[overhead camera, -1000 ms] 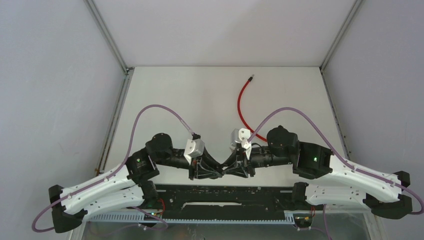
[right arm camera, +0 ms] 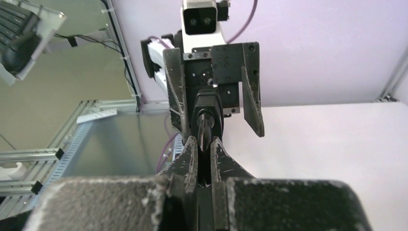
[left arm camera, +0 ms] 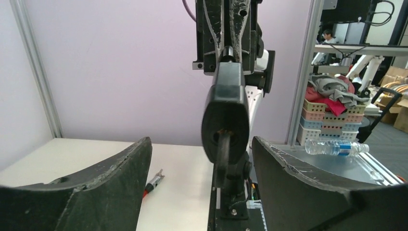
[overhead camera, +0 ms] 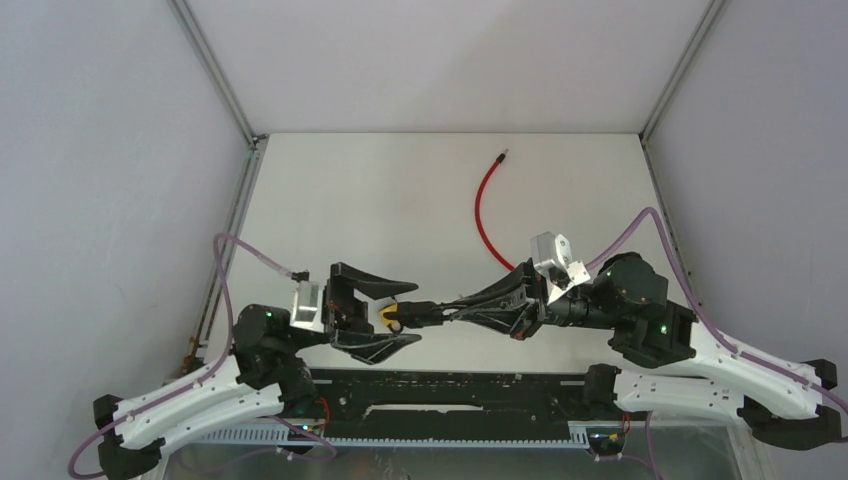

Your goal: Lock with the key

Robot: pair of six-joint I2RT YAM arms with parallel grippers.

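A black lock body [overhead camera: 423, 314] is held level between the two arms, its metal stem gripped by my right gripper [overhead camera: 456, 308], which is shut. A key with a yellow head [overhead camera: 388, 315] stands out of the lock's left end. My left gripper [overhead camera: 413, 314] is open around the key, with a gap on either side. In the left wrist view the key [left arm camera: 222, 161] appears edge-on, pointing out of the lock face [left arm camera: 225, 113]. The right wrist view shows the stem [right arm camera: 205, 131] running into the shut fingertips. A red cable [overhead camera: 480, 212] lies on the table, partly hidden by the right arm.
The white table [overhead camera: 370, 200] is clear apart from the cable with its metal-tipped end [overhead camera: 503, 155]. Pale walls stand on three sides. Outside the work area lies a plastic bottle [left arm camera: 334, 147].
A second ago both grippers were together near the middle. The left gripper has since backed away left and opened, while the right arm has shifted slightly right, leaving the lock and key visible.
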